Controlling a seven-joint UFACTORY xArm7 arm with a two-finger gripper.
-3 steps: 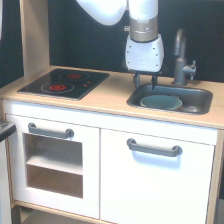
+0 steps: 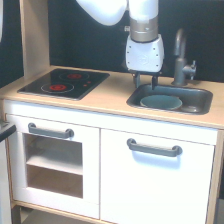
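My gripper (image 2: 146, 80) points down over the rear left part of the sink, its two dark fingers spread apart with nothing visible between them. It looks open. A dark teal round dish (image 2: 161, 102) lies in the dark grey sink (image 2: 200, 100), below and slightly right of my fingers. A gap shows between the dish and the gripper.
A dark faucet (image 2: 180, 60) rises behind the sink, to the right of my gripper. On the left of the wooden countertop (image 2: 108, 94) is a black stove top (image 2: 65, 83) with red rings. Bare counter lies between stove and sink. Below are white cabinet doors (image 2: 155, 180).
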